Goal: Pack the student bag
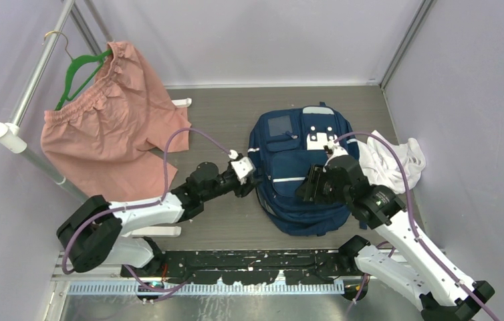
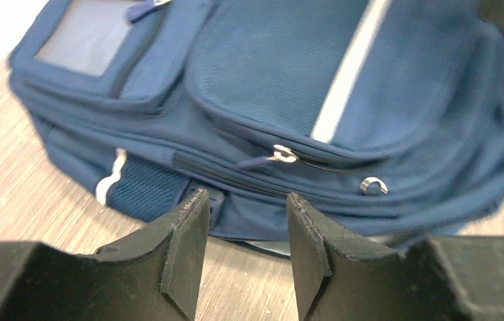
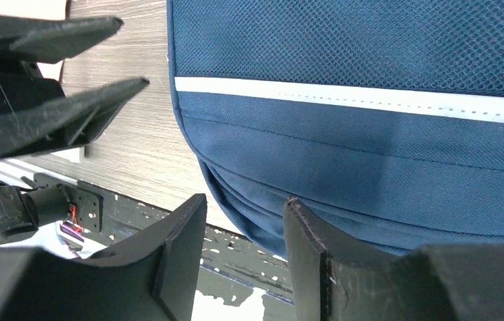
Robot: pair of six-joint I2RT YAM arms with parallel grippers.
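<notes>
A navy backpack (image 1: 289, 207) lies front up in the middle of the floor. My left gripper (image 1: 246, 184) is just off its left side; in the left wrist view its fingers (image 2: 182, 254) stand apart, empty, facing the side pocket and a zip puller (image 2: 283, 155). My right gripper hangs low over the pack's lower part with fingers apart and nothing seen between them; the left gripper also shows at upper left of that view.
Pink shorts (image 1: 102, 147) with a green hanger (image 1: 75, 73) hang on a white rail at left. A crumpled white cloth (image 1: 396, 164) lies right of the pack. Bare floor (image 1: 216, 107) is free at the back.
</notes>
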